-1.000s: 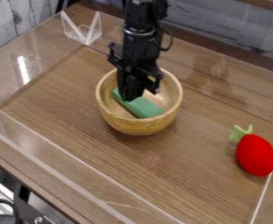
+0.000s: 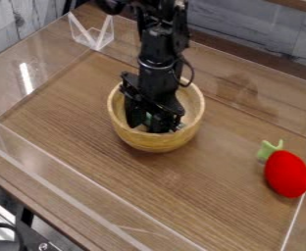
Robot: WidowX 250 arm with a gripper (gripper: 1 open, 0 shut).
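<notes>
My black arm reaches down from the top centre into a yellow bowl (image 2: 156,142) in the middle of the wooden table, with the gripper (image 2: 153,120) low inside it, open. A small green object lies in the bowl, mostly hidden under the gripper, so I cannot tell whether it sits between the fingers.
A red plush item (image 2: 285,175) with a green top lies at the right. The table (image 2: 64,137) is clear left of the bowl. A pale wall and the table's edge border the left side.
The gripper has moved down and toward the front into the bowl, now covering most of the green object that showed clearly before.
</notes>
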